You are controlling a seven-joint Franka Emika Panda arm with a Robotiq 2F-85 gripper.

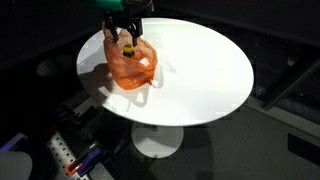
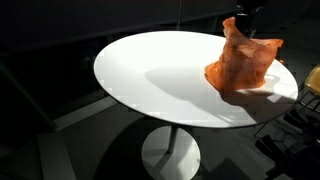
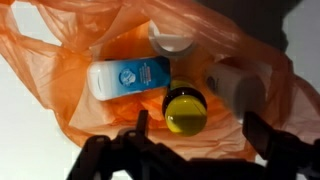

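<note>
An orange plastic bag (image 1: 131, 72) stands with its mouth up near the edge of the white table. Inside it, the wrist view shows a yellow-capped dark bottle (image 3: 186, 112), a white and blue bottle (image 3: 128, 76), a white lid-like item (image 3: 172, 42) and a pale cylinder (image 3: 236, 87). My gripper is open above the bag, its fingers spread wide to either side of the yellow cap. Nothing is gripped. From the second exterior view, only the bag's outside shows.
The round white table (image 1: 195, 70) is bare away from the bag. Its pedestal base (image 2: 171, 153) stands on a dark floor. An orange-yellow chair (image 2: 314, 79) shows at the right edge of the second exterior view.
</note>
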